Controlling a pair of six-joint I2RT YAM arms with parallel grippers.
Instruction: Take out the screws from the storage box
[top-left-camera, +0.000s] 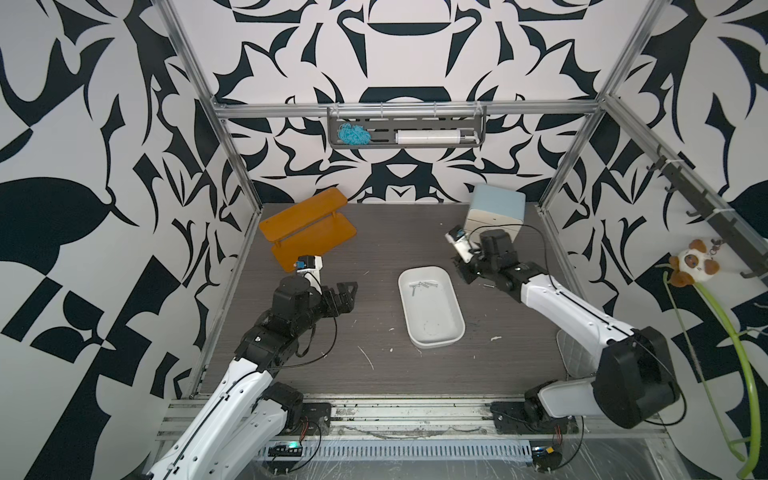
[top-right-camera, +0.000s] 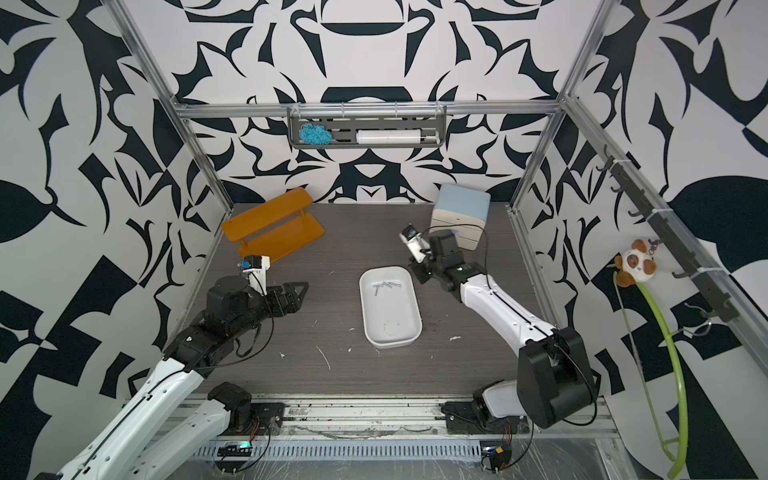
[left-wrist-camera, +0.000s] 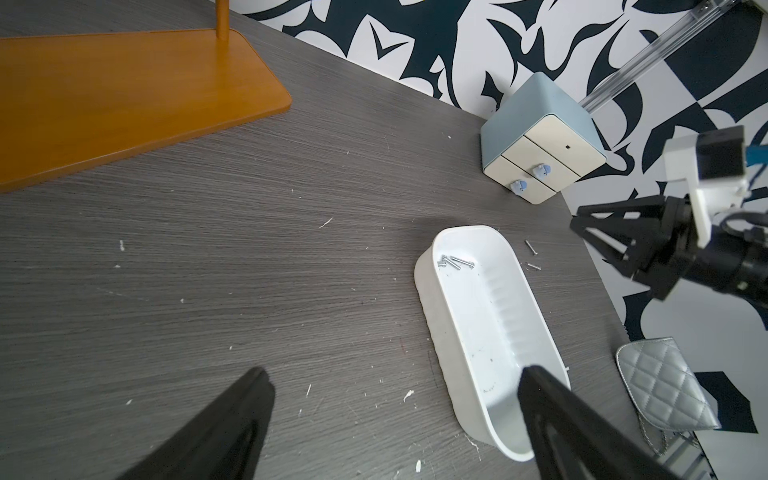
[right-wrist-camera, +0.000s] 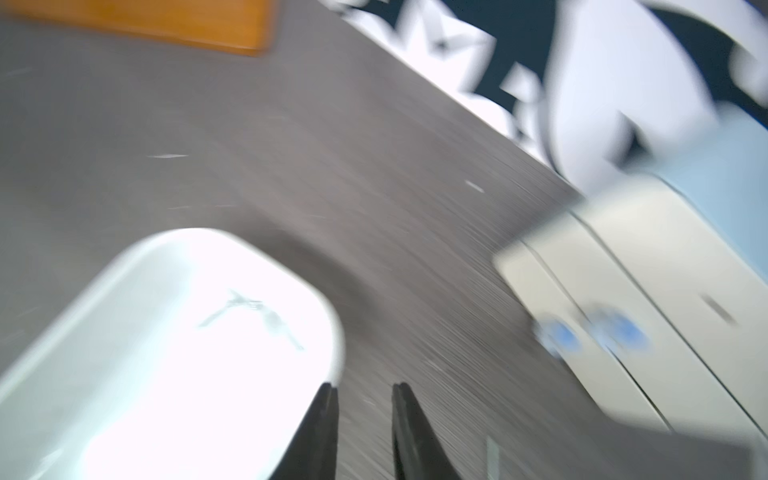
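Note:
The storage box (left-wrist-camera: 541, 128), blue-topped with cream drawers and blue knobs, stands at the back right, its drawers appearing shut. Screws (left-wrist-camera: 454, 261) lie in the far end of a white tray (left-wrist-camera: 500, 328); two loose screws (left-wrist-camera: 530, 248) lie on the table beside it. My right gripper hangs above the table between tray and box, fingers apart, nothing between them; its wrist view is blurred. My left gripper is raised at the left of the tray, open and empty.
An orange wooden rack (top-left-camera: 308, 240) stands at the back left. A silver quilted object (left-wrist-camera: 664, 380) is at the right edge. The left and middle table (left-wrist-camera: 320, 200) is mostly clear, with small white scraps.

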